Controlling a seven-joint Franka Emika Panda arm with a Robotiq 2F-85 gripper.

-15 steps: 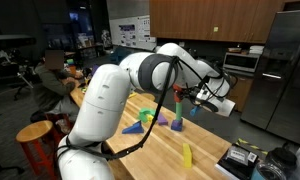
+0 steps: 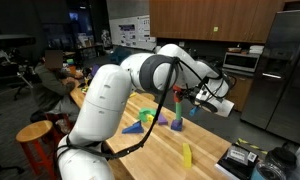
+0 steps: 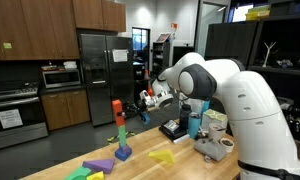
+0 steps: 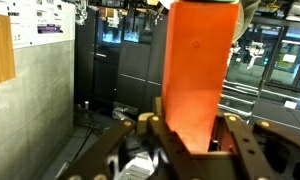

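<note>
A red-orange block (image 3: pixel 117 106) stands upright at the top of a narrow stack. Beneath it is a tall green block (image 3: pixel 121 132), and a blue block (image 3: pixel 123 153) forms the base on the table. My gripper reaches in sideways at the height of the red-orange block and is shut on its lower part. In the wrist view the same block fills the middle, its upper end cut off by the frame, with dark fingers on either side. From exterior view 1, the arm partly covers the top of the stack, while the green block (image 2: pixel 179 109) shows below it.
Around the stack lie a yellow piece (image 2: pixel 187 155), a purple piece (image 2: pixel 161 119), a blue triangular piece (image 2: pixel 134 128) and green pieces (image 2: pixel 145 115). Black items (image 2: pixel 237 158) sit at the table's right edge. The front middle of the table has a yellow block on it.
</note>
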